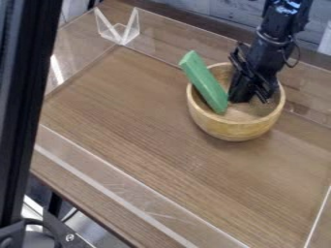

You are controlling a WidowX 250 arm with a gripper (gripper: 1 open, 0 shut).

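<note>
A light wooden bowl [243,124] sits on the table at the upper right. A green block [202,77] stands steeply tilted in its left part, its top rising above the rim. My black gripper [242,87] reaches down into the bowl from the upper right, just right of the block. Its fingertips are dark and partly hidden, so whether they touch the block is unclear.
The wooden table [142,165] is clear to the left and front of the bowl. A small clear plastic piece [118,29] is at the back left. A wall runs along the back.
</note>
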